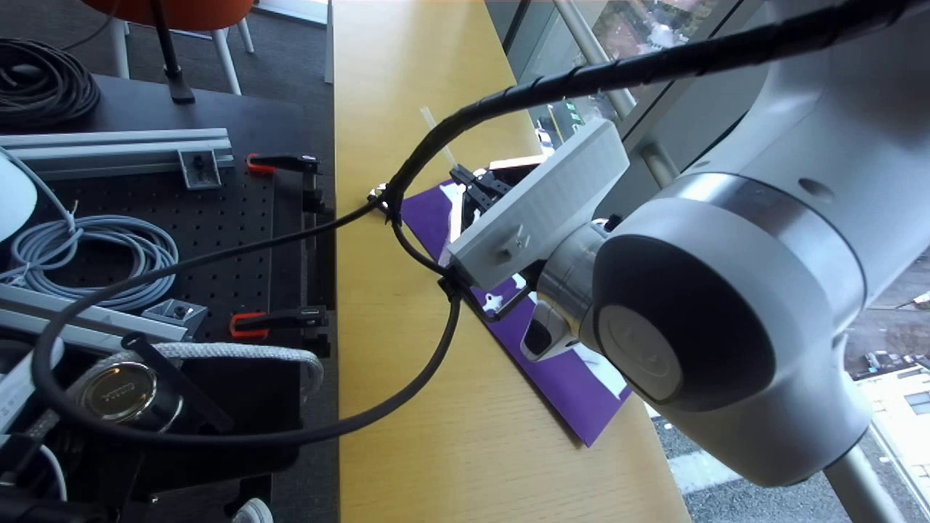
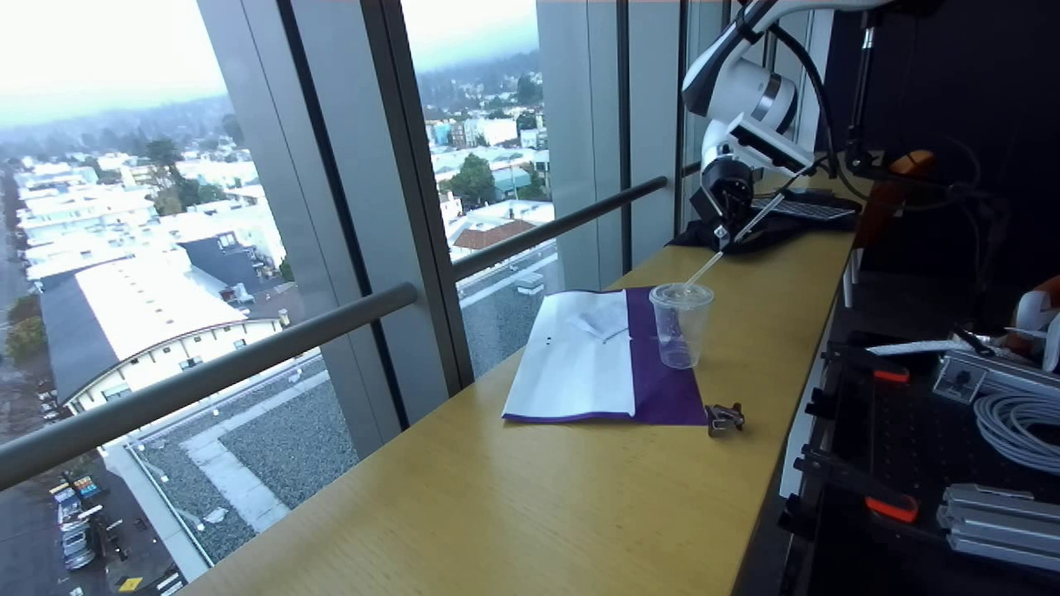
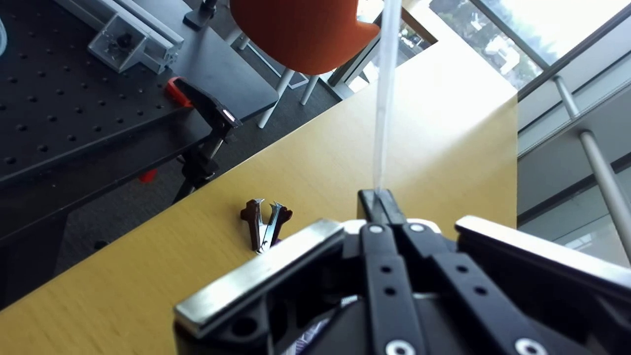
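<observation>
A thin clear straw (image 3: 385, 88) extends forward from the tips of my gripper, which is shut on it. In exterior view 1 the straw (image 1: 438, 138) slants up and away from the gripper (image 1: 471, 183). A clear, lidded plastic cup (image 2: 681, 328) stands upright, apparently empty, on the purple folder (image 2: 667, 402). Exterior view 2 shows my gripper (image 2: 722, 237) above and behind the cup, with the straw (image 2: 706, 266) running down towards its lid. Whether straw and lid touch, I cannot tell. My arm mostly hides the cup in exterior view 1.
A staple remover (image 2: 725, 418) lies beside the folder, near the cup. White paper (image 2: 576, 362) covers part of the folder. Beyond it the wooden table (image 2: 477, 497) is clear. Window rails (image 2: 348, 323) line one side; a black pegboard cart (image 1: 253, 209) stands along the other.
</observation>
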